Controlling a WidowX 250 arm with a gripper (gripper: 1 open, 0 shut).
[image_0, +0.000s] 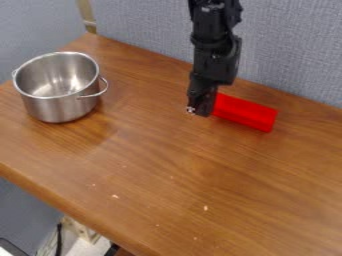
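The black robot arm reaches down from the top centre, its gripper (201, 106) low over the table at the left end of a red block (245, 114). The block lies lengthwise on the wooden table (171, 190), angled down to the right. The gripper looks shut; whether it touches the block is unclear, and nothing clearly shows between its fingers. A steel pot (59, 87) with wire handles stands on the table at the left.
A grey textured wall runs behind the table. The middle and front of the table are clear. The table's left edge drops away at the lower left, where cables show.
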